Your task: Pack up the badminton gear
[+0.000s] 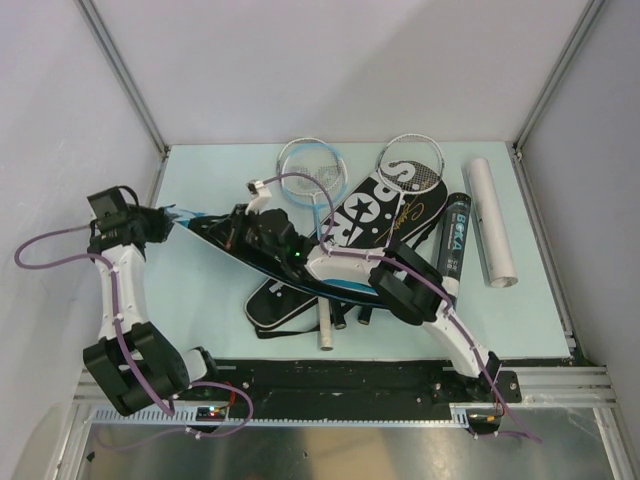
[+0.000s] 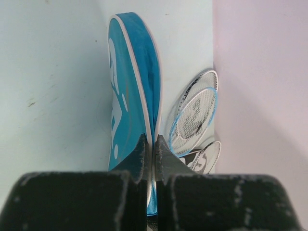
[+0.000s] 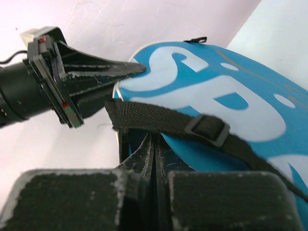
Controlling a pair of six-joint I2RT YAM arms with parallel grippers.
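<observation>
A blue badminton bag (image 2: 127, 103) with white piping and a black side is stretched diagonally above the table, its end lifted at the left. My left gripper is shut on the bag's piped edge at that raised end. Lettering on the blue face (image 3: 231, 91) shows in the right wrist view, where a black strap (image 3: 159, 119) with a buckle crosses it. Just under this strap, my right gripper is shut close against the bag; nothing clear shows between its fingers. Three rackets (image 1: 312, 170) (image 1: 410, 165) lie toward the back.
A black racket bag (image 1: 358, 218) lies under the right racket, with another dark bag part (image 1: 278, 303) near the front. On the right are a black BOKA tube (image 1: 454, 240) and a white tube (image 1: 490, 220). Clear table shows at the left front.
</observation>
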